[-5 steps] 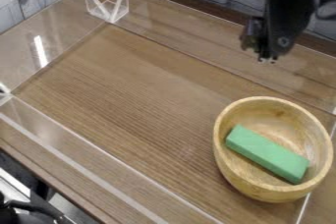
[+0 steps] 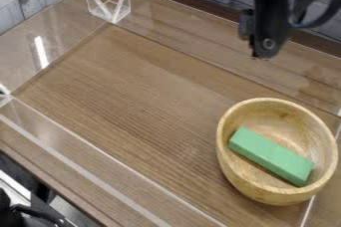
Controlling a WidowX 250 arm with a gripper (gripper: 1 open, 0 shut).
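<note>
My gripper (image 2: 262,40) hangs high at the upper right of the camera view, above and behind the round wooden bowl (image 2: 277,190); its fingers are dark and blurred, and their spread is hard to make out. A green rectangular block (image 2: 270,155) lies inside the bowl at the lower right, with nothing of the gripper touching it.
The wooden table (image 2: 127,107) is bare across its middle and left. A clear plastic bracket (image 2: 110,7) stands at the back left corner, and another clear piece is at the left edge. A grey wall runs behind the table.
The gripper came slightly to the left. The bowl and block have not moved.
</note>
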